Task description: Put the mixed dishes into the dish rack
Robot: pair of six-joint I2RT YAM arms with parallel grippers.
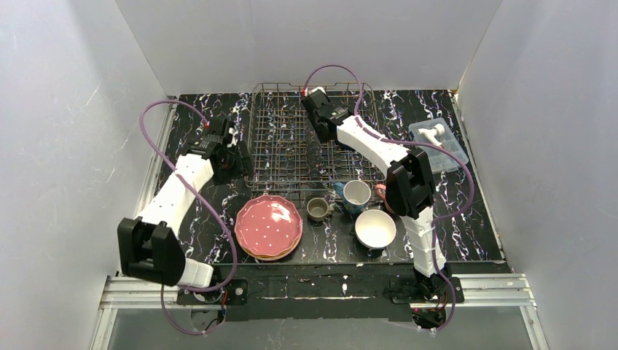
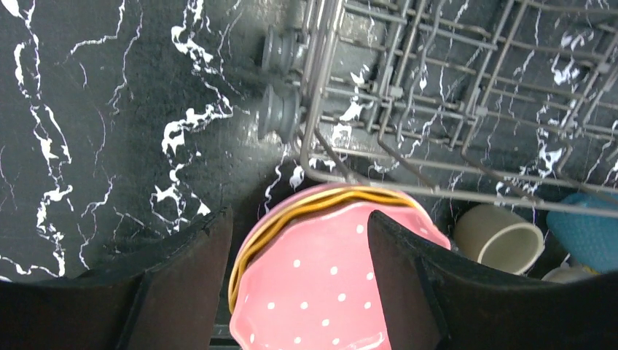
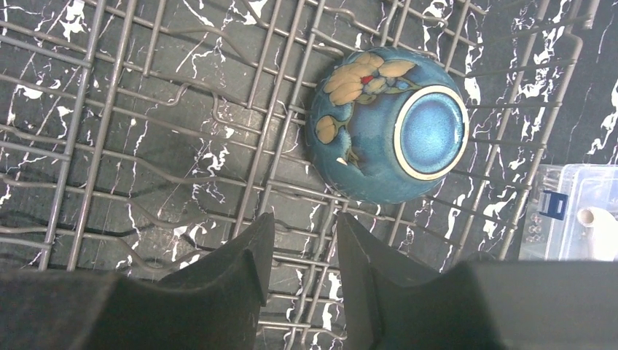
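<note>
A stack of plates, topped by a pink plate with white dots (image 1: 268,225), lies in front of the wire dish rack (image 1: 280,179). My left gripper is open and empty, beside the rack's front left corner and behind the plates in the top view. An upside-down blue bowl with painted flowers (image 3: 386,125) rests on the rack. Short of it, my right gripper is over the rack wires with a gap between its fingers and nothing in it. In the top view the right arm hides the bowl.
In front of the rack stand a small grey-beige cup (image 1: 318,209), a blue mug (image 1: 356,194) and a white bowl (image 1: 375,229). A pinkish-red mug (image 1: 381,192) is partly under the right arm. A clear box (image 1: 446,162) sits at the right. Bare counter lies left of the rack.
</note>
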